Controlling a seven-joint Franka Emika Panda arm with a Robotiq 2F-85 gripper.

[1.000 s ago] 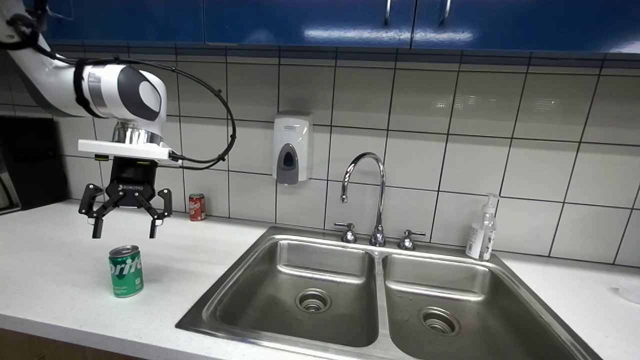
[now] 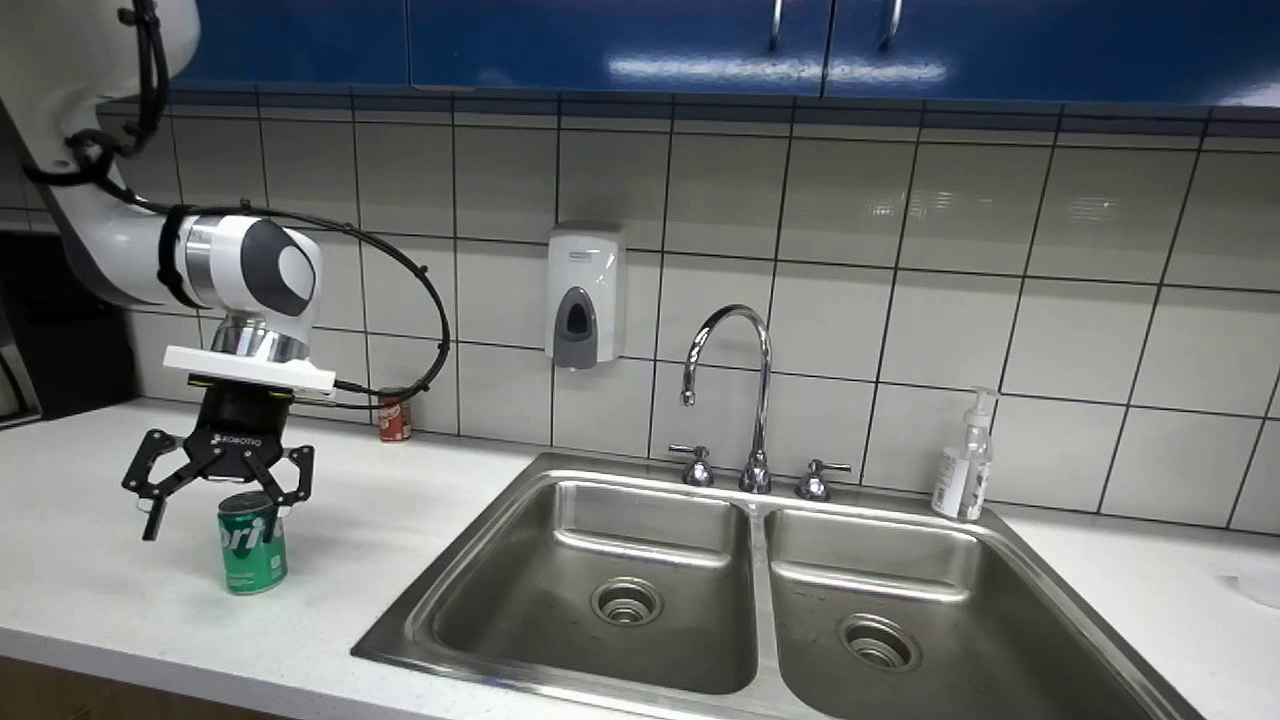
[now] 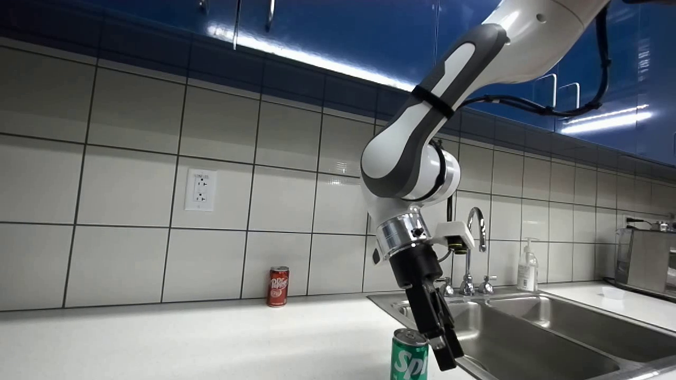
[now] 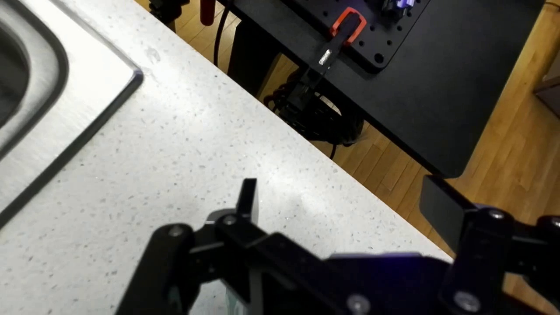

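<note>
A green Sprite can [image 2: 253, 554] stands upright on the white counter, left of the sink. My gripper [image 2: 214, 528] is open and tilted just above it, its fingers spread wide. In exterior view 1 the right finger [image 2: 281, 498] overlaps the can's upper right side, while the left finger hangs out to the left, clear of it. Exterior view 2 shows the can [image 3: 409, 358] partly behind the gripper [image 3: 447, 354]; contact cannot be made out. In the wrist view the open fingers [image 4: 446, 207] reach over the counter's edge, and the can is mostly hidden by the gripper.
A red Dr Pepper can [image 3: 277, 286] stands against the tiled wall. To the right lies the steel double sink [image 2: 761, 564] with its faucet [image 2: 758, 408] and a soap bottle [image 2: 963, 462]. The counter [image 3: 190, 342] left of the sink is otherwise mostly bare.
My gripper has come down and slightly left, from above the green can to its top, and has tilted. Its fingers stay open. The can has not visibly moved.
</note>
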